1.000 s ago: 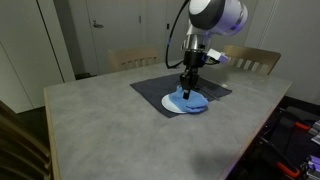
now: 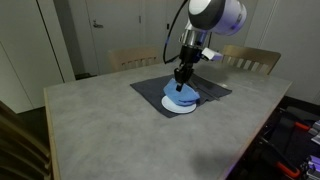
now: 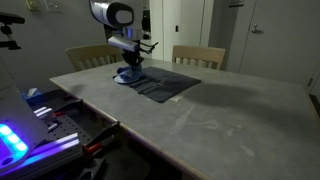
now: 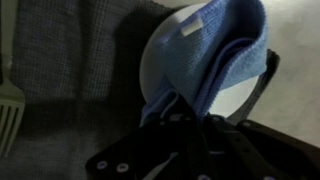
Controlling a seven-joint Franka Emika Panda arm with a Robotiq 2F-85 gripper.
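Observation:
A blue cloth (image 2: 181, 94) is pinched in my gripper (image 2: 178, 81), which is shut on a fold of it. Below the cloth lies a white plate (image 2: 178, 109), partly covered. In the wrist view the cloth (image 4: 212, 55) rises bunched from the fingertips, with a pale tag near its upper left, and the plate (image 4: 153, 65) shows around its edges. From the other side, the cloth (image 3: 128, 75) and gripper appear at the far left end of the table. How much of the cloth touches the plate is hard to tell.
A dark placemat (image 2: 150, 88) lies under and behind the plate. A fork (image 4: 11, 105) rests on dark fabric at the left of the wrist view. Chairs (image 3: 199, 58) stand behind the table. The table's long side (image 2: 100, 125) is bare.
The gripper and the cloth have shifted over the plate. The cloth that spread over the plate's near right side now sits toward its back, exposing the plate's front.

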